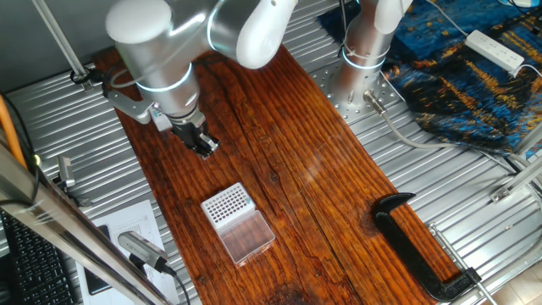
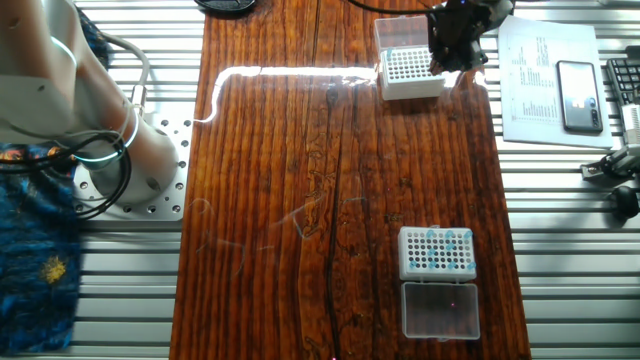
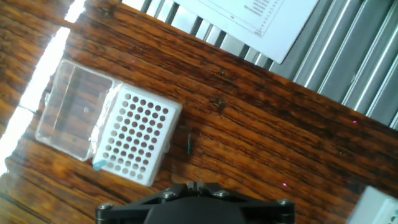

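My gripper is at the bottom edge of the wrist view, its dark fingertips together and nothing clearly seen between them. In exterior view 1, the gripper [image 1: 207, 151] hangs above the wood, beyond a white rack box [image 1: 229, 207] with a clear lid [image 1: 249, 236] folded open. The wrist view shows this rack [image 3: 138, 134] with mostly empty holes and a small blue piece [image 3: 99, 165] at one corner. A second white rack [image 2: 437, 253], dotted with blue pieces, lies with its lid [image 2: 440, 310] open; the arm hides it in exterior view 1.
A black clamp [image 1: 415, 250] grips the table edge. Beside the table lie a paper sheet [image 2: 543, 85] and a phone [image 2: 579, 97]. The wooden tabletop [image 2: 290, 200] between the arm's base and the racks is clear.
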